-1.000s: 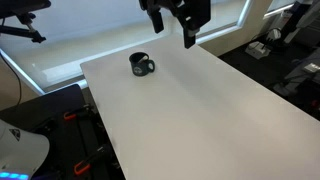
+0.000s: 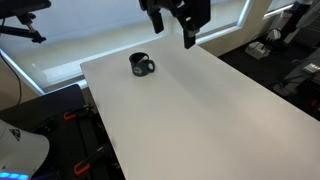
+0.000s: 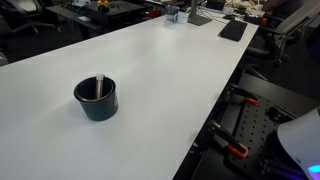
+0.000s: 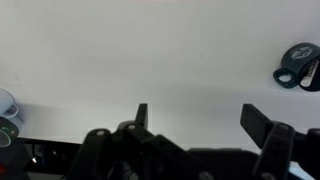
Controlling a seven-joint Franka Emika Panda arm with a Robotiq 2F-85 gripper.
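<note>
A dark green mug (image 2: 138, 66) stands upright near the far left part of the white table. In exterior view 2 the same mug (image 3: 97, 108) shows a pale marker (image 3: 100, 84) standing up inside it. My gripper (image 2: 173, 31) hangs above the table with its fingers wide apart and nothing between them. The wrist view has the gripper over bare table; the mug (image 4: 297, 53) lies off to the right, partly cut by the frame edge, the marker (image 4: 309, 73) inside. Exterior view 2 does not show the gripper.
Bare white table (image 2: 200, 120) stretches widely around the mug. At the wrist view's left edge a white cup (image 4: 6, 103) and a dark mug (image 4: 9, 131) sit by the table edge. A chair (image 3: 293, 45) stands beyond the table.
</note>
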